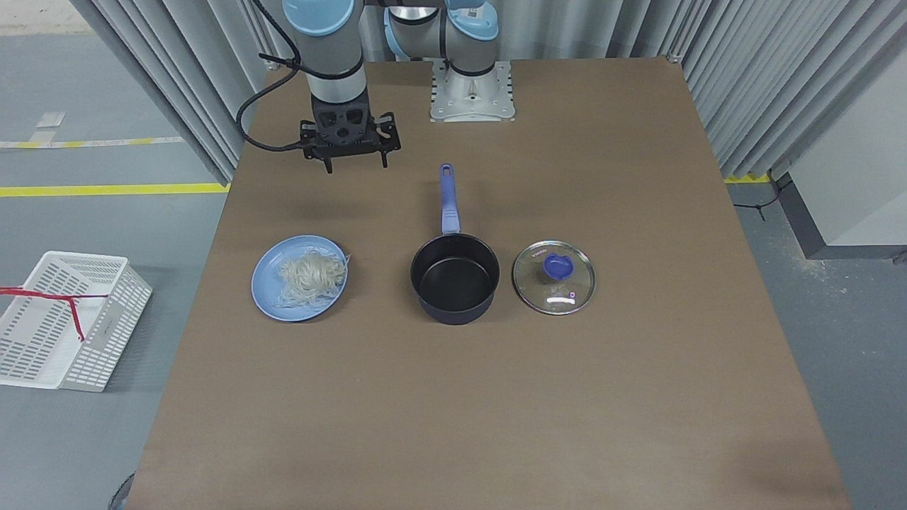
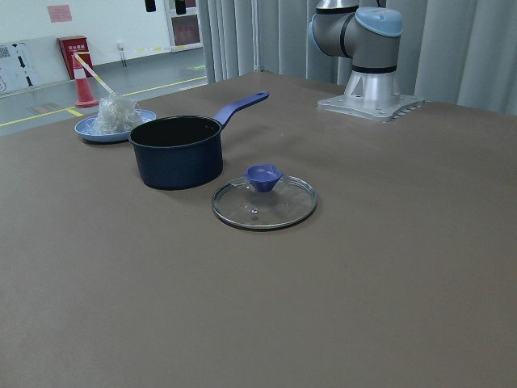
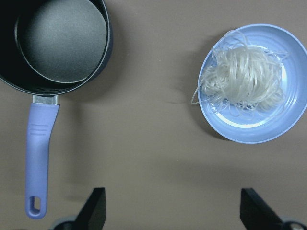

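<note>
A dark saucepan with a blue handle stands mid-table, handle toward the robot. Left of it, in the front view, a blue plate holds a pile of translucent white noodles. On its right lies a glass lid with a blue knob. My black gripper hangs behind the plate and pan, above the table; in the wrist view its fingertips are spread apart with nothing between them, over bare table.
The table is clear in front and to the right. A white robot base stands at the back edge. A white basket sits on the floor at left.
</note>
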